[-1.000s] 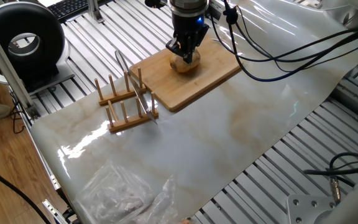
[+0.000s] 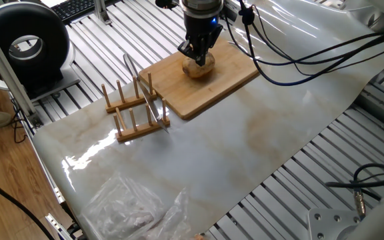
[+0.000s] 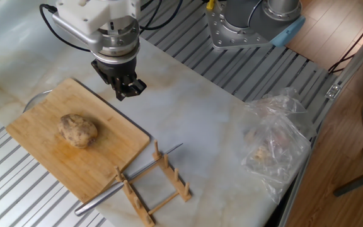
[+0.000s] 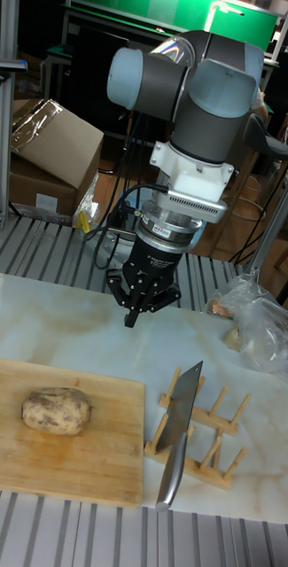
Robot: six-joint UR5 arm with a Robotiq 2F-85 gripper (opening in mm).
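Observation:
The brown potato (image 3: 78, 130) lies on the wooden cutting board (image 3: 48, 151). A knife (image 4: 178, 423) with a metal handle leans through the small wooden peg rack (image 3: 162, 203) beside the board; its handle end points toward the board side in the second exterior view. My black gripper (image 4: 132, 314) hangs above the table, behind and to the side of the potato and touching nothing. In the first exterior view the gripper (image 2: 195, 59) overlaps the potato (image 2: 200, 67) only by line of sight. I see no object in it, but its finger spacing is unclear.
A crumpled clear plastic bag (image 3: 276, 148) lies at the table end beyond the rack. Black cables (image 2: 319, 61) loop from the arm over the table. Bare marbled tabletop (image 2: 245, 143) stretches between the board, the rack and the robot's base side.

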